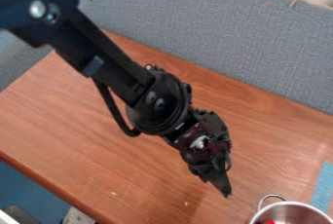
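Observation:
The black arm reaches down from the upper left to the middle right of the camera view. Its gripper (pixel 220 182) points down over the wooden table (pixel 92 130), shut, with nothing visible between its fingers. Below and to the right of it, a metal pot (pixel 293 213) with a wire handle is cut off by the frame's corner, with something red inside.
A grey padded wall (pixel 235 43) runs along the back of the table. A light blue strip (pixel 324 184) lies at the right edge. The left and middle of the table are clear. Some items at the lower left are partly cut off.

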